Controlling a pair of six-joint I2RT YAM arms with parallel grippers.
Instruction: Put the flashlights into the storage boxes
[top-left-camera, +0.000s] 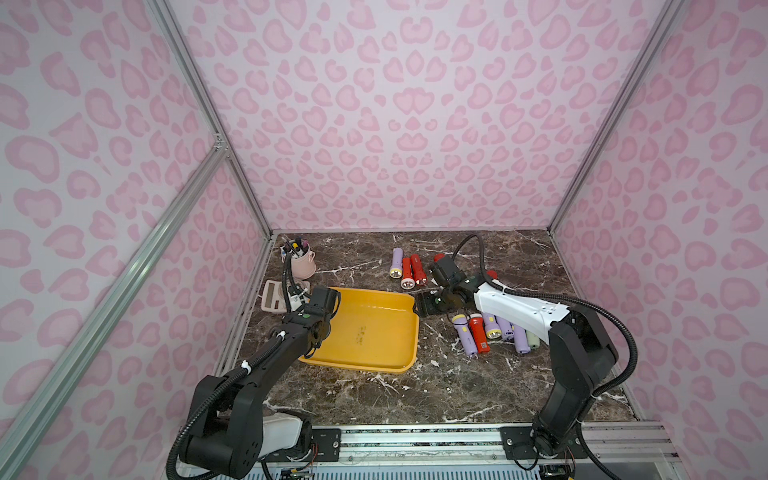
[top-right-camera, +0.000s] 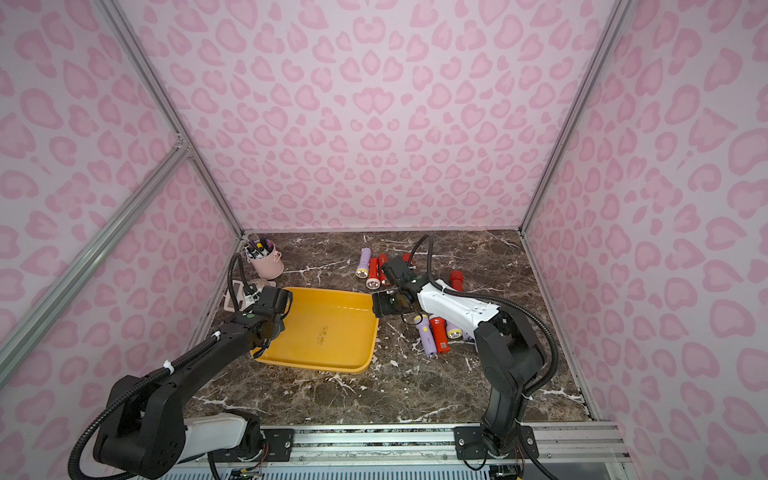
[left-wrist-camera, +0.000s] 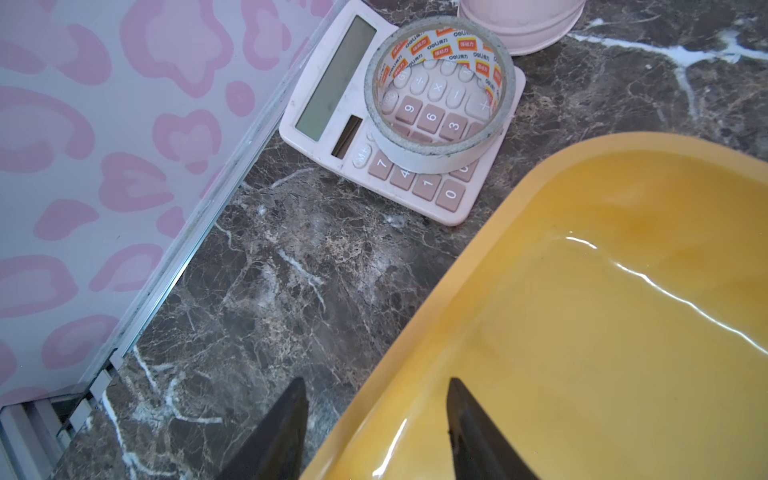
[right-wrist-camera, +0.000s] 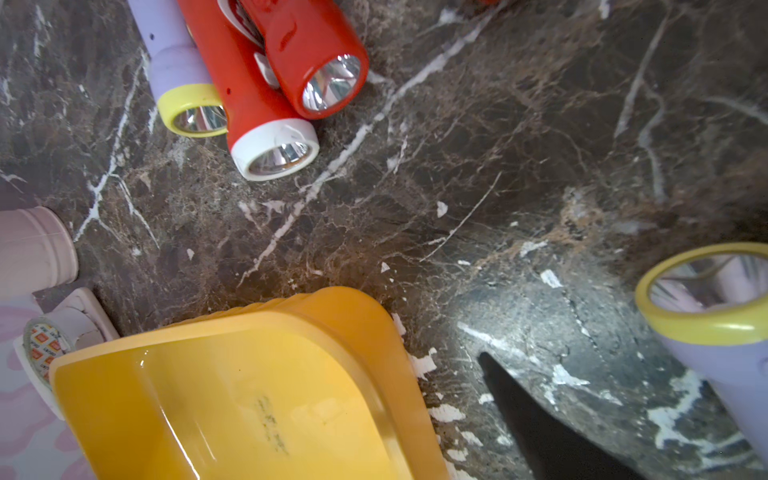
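Note:
An empty yellow tray (top-left-camera: 360, 336) lies on the marble tabletop. My left gripper is open over the tray's left rim, nothing between its fingers. My right gripper (top-left-camera: 420, 304) hovers by the tray's right rim; one finger (right-wrist-camera: 544, 432) shows in the right wrist view, and I cannot tell how far it is open. Behind the tray lie a lilac flashlight (top-left-camera: 396, 264) and red flashlights (right-wrist-camera: 240, 96). To the right are several more lilac, red and green flashlights (top-left-camera: 468, 336), partly hidden by the right arm.
A pale calculator (left-wrist-camera: 328, 80) with a tape roll (left-wrist-camera: 432, 160) on it and a pink pen cup (top-right-camera: 268, 264) stand left of the tray. Patterned walls bound the table. The table in front of the tray is clear.

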